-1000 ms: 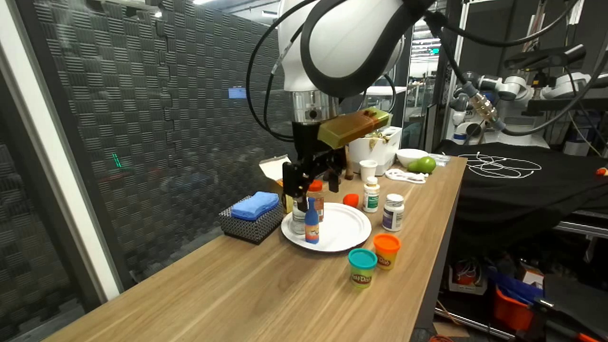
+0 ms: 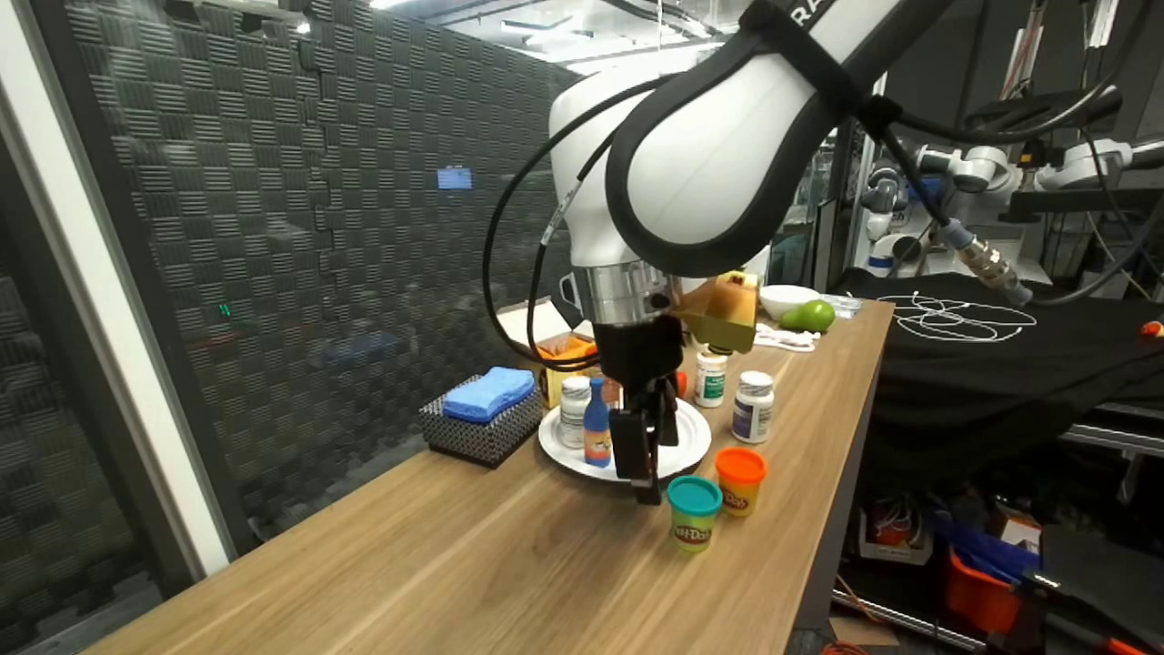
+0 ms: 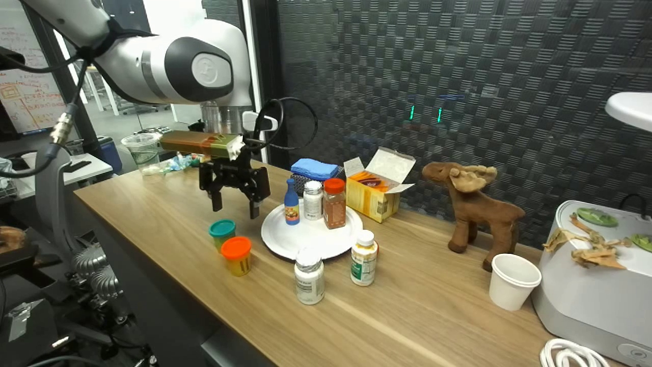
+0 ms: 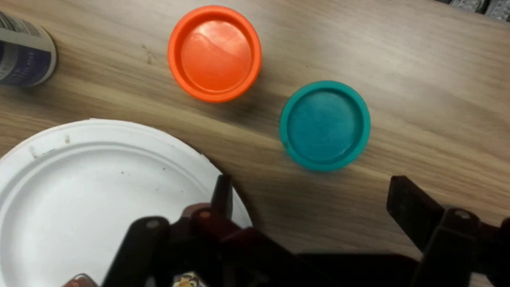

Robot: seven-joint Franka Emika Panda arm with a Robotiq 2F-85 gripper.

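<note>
My gripper stands open with nothing between its fingers, above the table beside the white plate's rim. In the wrist view a teal-lidded Play-Doh tub [image 4: 326, 125] lies just ahead of the gap between the fingers, and an orange-lidded tub [image 4: 215, 53] is farther up and left. Both tubs stand upright on the wood, close together. The white plate [image 3: 275, 241] carries a blue bottle [image 3: 292, 205], a white bottle [image 3: 313, 201] and a red-capped jar [image 3: 334, 205]. In exterior view 2 the gripper [image 3: 235, 205] hangs behind the teal tub [image 3: 222, 233], apart from it.
Two white pill bottles [image 3: 309, 278] [image 3: 364, 258] stand in front of the plate. Behind it are an open yellow box [image 3: 373, 199] and a blue sponge [image 2: 488, 394] on a black mesh box [image 2: 486, 435]. A brown toy moose [image 3: 480, 211] stands farther along. The table's near-left part is clear.
My arm has come down and toward the Play-Doh tubs, from above the bottles on the plate. The gripper has also turned. The objects on the table look unmoved.
</note>
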